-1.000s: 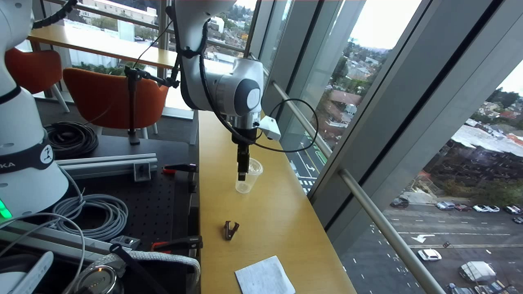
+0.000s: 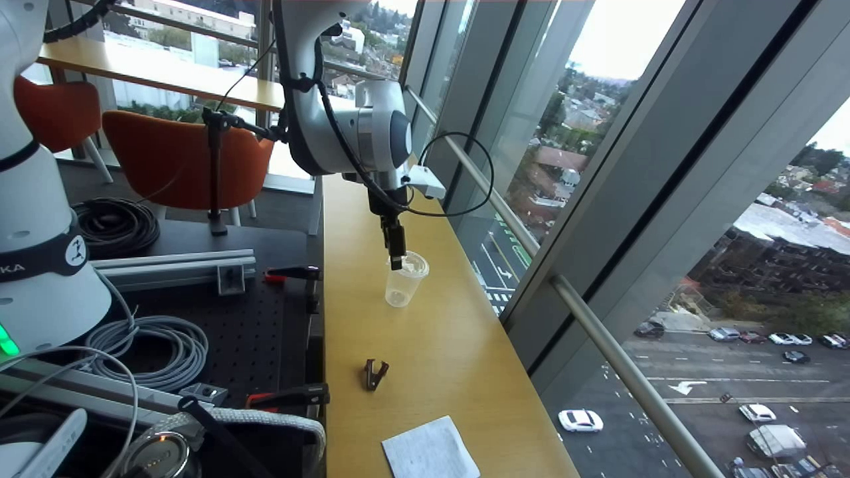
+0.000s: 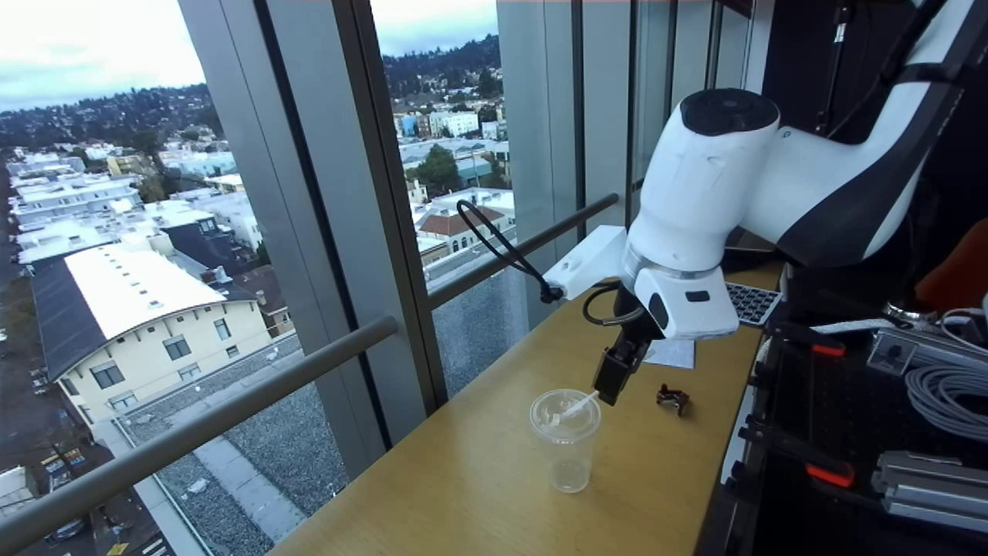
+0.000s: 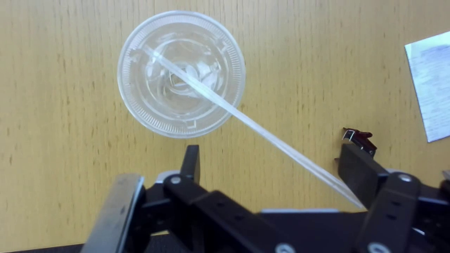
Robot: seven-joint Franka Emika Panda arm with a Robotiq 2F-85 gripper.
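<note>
A clear plastic cup (image 4: 181,122) with a clear lid stands upright on the wooden tabletop (image 4: 67,177). From the lid, a translucent straw (image 4: 270,137) slants toward my right-hand finger (image 4: 358,168) in the wrist view; whether it touches that finger I cannot tell. My gripper is open, its fingers wide apart and nothing clasped between them. It hangs at about lid height beside the cup (image 3: 566,454), as exterior view 2 shows. In exterior view 1 the dark fingers (image 2: 396,251) overlap the lid's near-left edge.
A small dark clip (image 2: 374,374) lies on the table, with a pale sheet (image 2: 430,450) beyond it. The window rail (image 3: 361,338) runs along one long side. Black-and-red clamps (image 2: 295,273) line the other. Bare tabletop surrounds the cup.
My gripper has risen and tilted slightly. The cup has shifted a little up the frame in exterior view 1. Clip and sheet have stayed put.
</note>
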